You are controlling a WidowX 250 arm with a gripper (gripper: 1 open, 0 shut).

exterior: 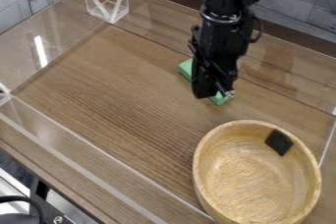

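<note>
The black robot arm reaches down from the top centre of the camera view. Its gripper (202, 88) is shut and sits over a green object (221, 96) on the wooden table, partly covering it. Whether the gripper touches that object, I cannot tell. A large tan round bowl (250, 191) stands at the lower right, with a small black patch on its inner right side.
A clear V-shaped stand is at the back left. The left and middle of the wooden table (98, 100) are clear. A wooden wall runs along the back right, and black cables lie at the lower left corner.
</note>
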